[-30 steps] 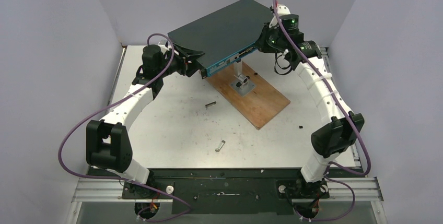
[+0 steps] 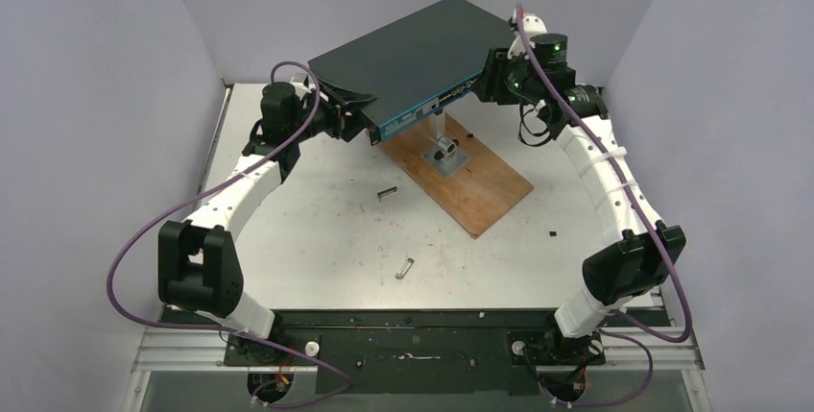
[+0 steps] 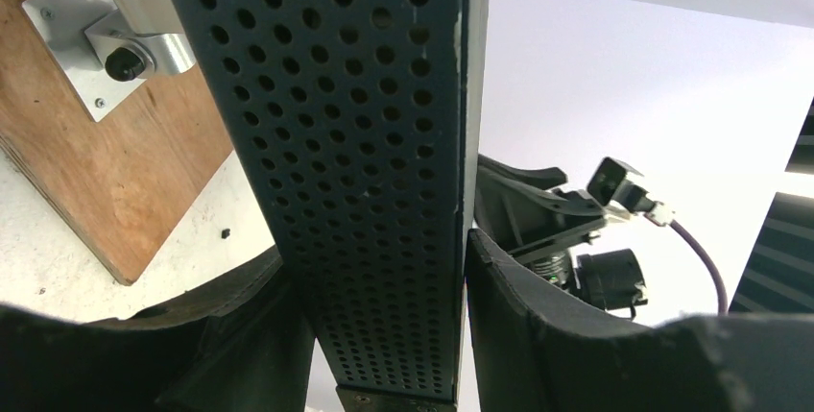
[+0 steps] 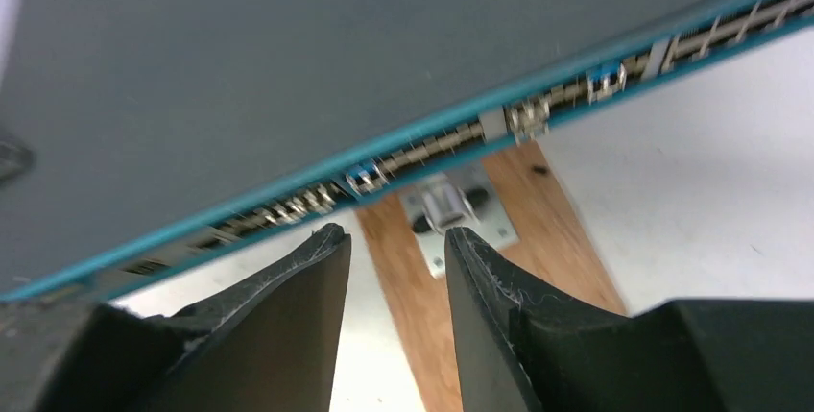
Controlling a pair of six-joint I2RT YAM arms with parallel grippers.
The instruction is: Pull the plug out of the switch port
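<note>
A flat dark switch (image 2: 403, 52) with a blue port strip (image 4: 432, 114) is mounted above a wooden board. My left gripper is shut on the switch's perforated side panel (image 3: 355, 143). My right gripper (image 2: 494, 76) is at the switch's right front corner; in the right wrist view its fingers (image 4: 288, 316) point toward the port strip from above the board. Small connectors sit along the ports, blurred; I cannot tell which is the plug, and none shows between the right fingers.
The switch stands on a metal post with a plate (image 3: 72, 9) on the wooden board (image 2: 490, 201). Small loose parts (image 2: 404, 268) lie on the white table, which is otherwise largely clear. Grey walls stand either side.
My right arm has shifted right and toward the front, its wrist drawing slightly away from the switch. The left arm and the switch look unchanged.
</note>
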